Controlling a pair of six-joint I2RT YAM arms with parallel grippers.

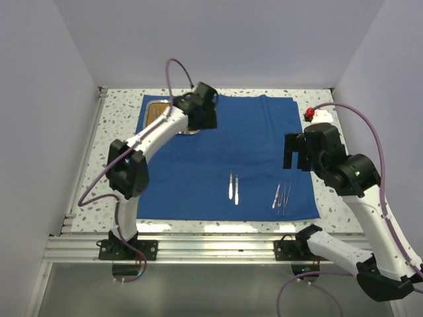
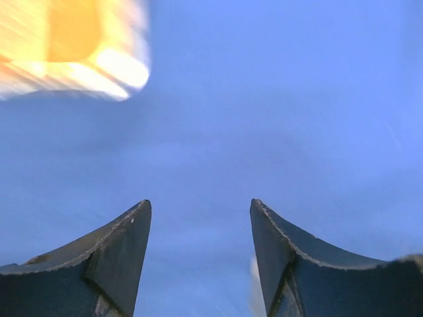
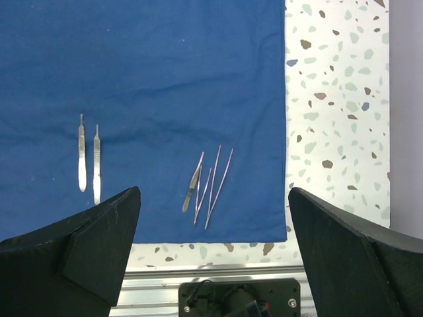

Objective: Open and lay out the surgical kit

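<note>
My left gripper, open and empty, is over the blue cloth (image 1: 258, 132) beside the steel tray (image 1: 146, 115), which the arm partly covers in the top view; the left wrist view is blurred. Two scalpel handles (image 1: 236, 191) (image 3: 82, 158) lie side by side at the middle front of the cloth. Tweezers (image 3: 192, 185) and several thin instruments (image 3: 218, 188) lie at the front right. My right gripper stands open above the right side of the cloth, holding nothing.
The speckled tabletop (image 3: 337, 112) surrounds the cloth, with grey walls at back and sides. The back middle and right of the cloth are clear.
</note>
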